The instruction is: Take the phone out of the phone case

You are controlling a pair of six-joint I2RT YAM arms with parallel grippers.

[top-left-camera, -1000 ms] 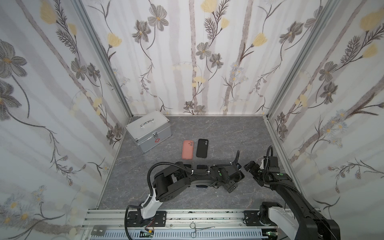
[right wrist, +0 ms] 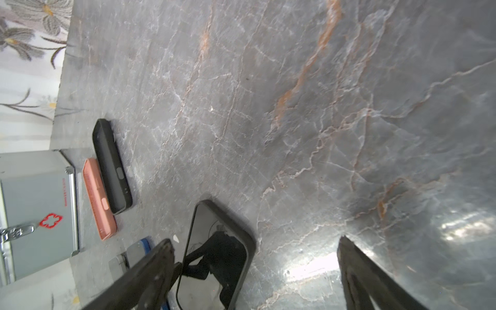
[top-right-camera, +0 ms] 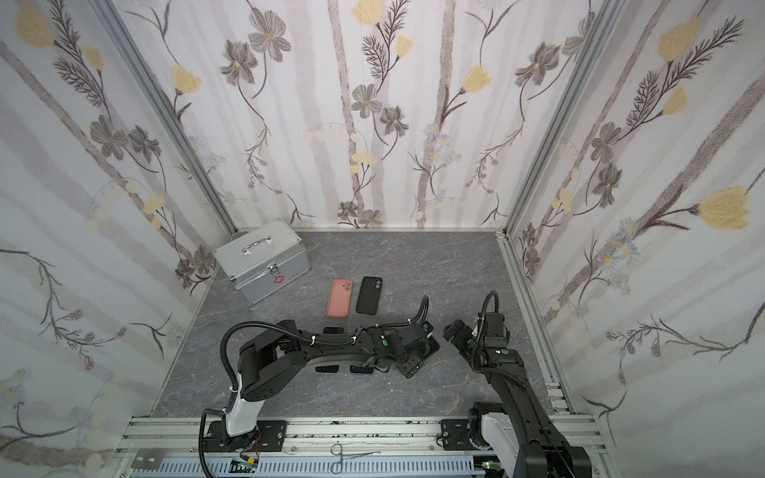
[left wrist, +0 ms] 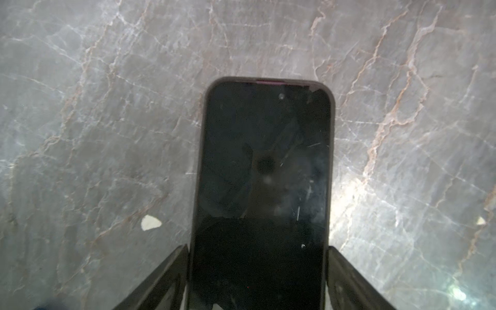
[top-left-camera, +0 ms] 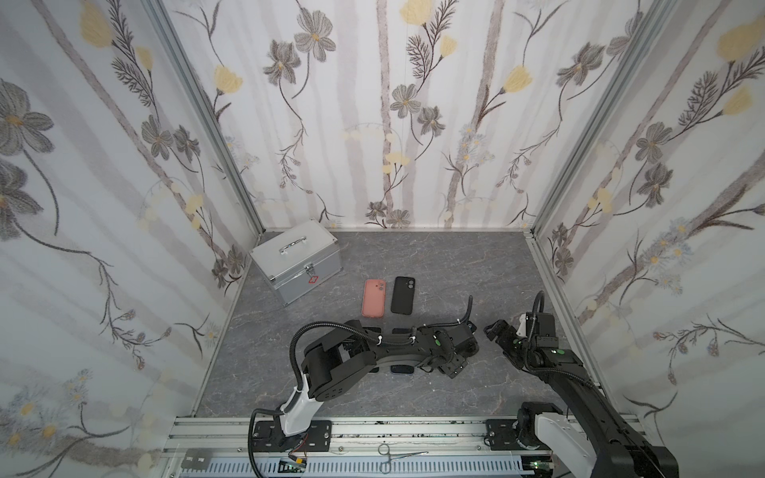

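Observation:
A black phone [left wrist: 262,170], screen up with a thin dark rim, fills the middle of the left wrist view. My left gripper is shut on its sides. Whether it still sits in a case is hard to tell. In the right wrist view that phone [right wrist: 227,253] lies at bottom left. My right gripper stands open near it, nothing between its fingers.
Empty pink [top-left-camera: 373,298] and black [top-left-camera: 403,295] cases lie mid-table. A silver box [top-left-camera: 295,263] stands back left. Other dark phones [top-left-camera: 402,369] lie partly hidden under the left arm. The back right is clear.
My left arm and gripper have shifted slightly toward the back and left in the top left view. The right arm has barely moved.

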